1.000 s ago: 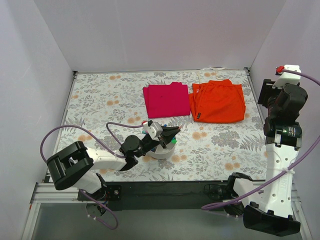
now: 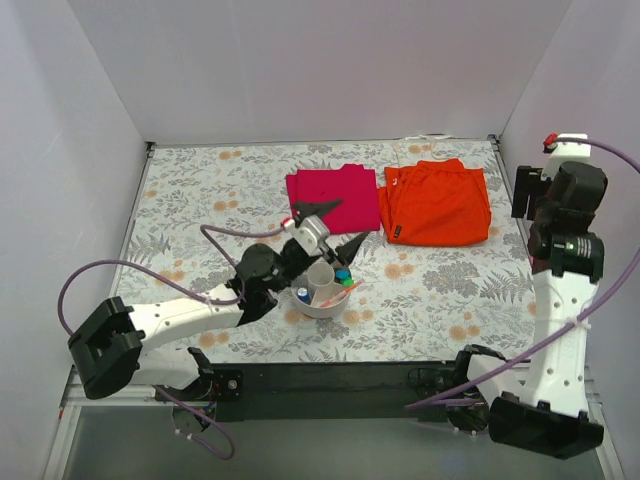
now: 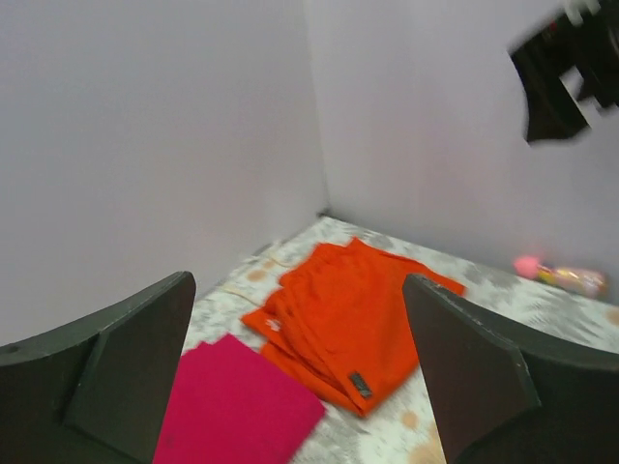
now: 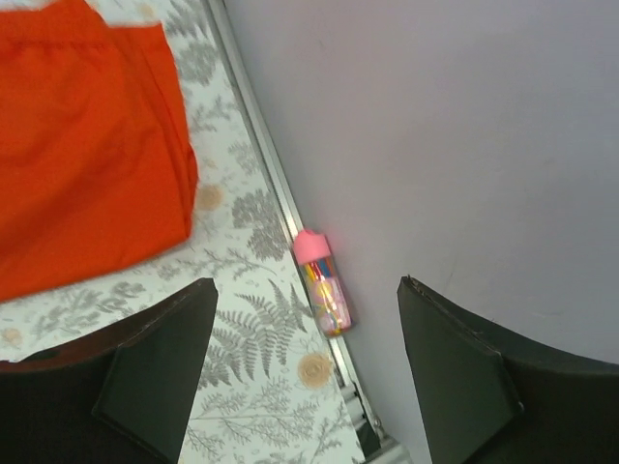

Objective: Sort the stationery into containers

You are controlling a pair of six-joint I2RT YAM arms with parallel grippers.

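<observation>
A white bowl (image 2: 318,309) stands near the front middle of the table. It holds several stationery items, among them a green-capped piece (image 2: 347,282), a blue-capped piece (image 2: 303,295) and a pale orange stick (image 2: 342,295) leaning over the rim. Above and just behind the bowl, my left gripper (image 2: 335,228) is open, its fingers wide apart with only air between them in the left wrist view. My right gripper (image 2: 523,192) hangs by the right wall, open and empty. In the right wrist view, a pink-capped clear tube with coloured contents (image 4: 324,285) lies along the table's edge by the wall.
A magenta folded cloth (image 2: 345,205) and an orange folded cloth (image 2: 437,205) lie side by side at the back. Walls rise at the left, back and right. The table's left side and the area right of the bowl are clear.
A pale stick in the left gripper's fingers now leans in the bowl, let go. The left gripper has opened wide and moved up, away from the bowl. The right arm has shifted only slightly.
</observation>
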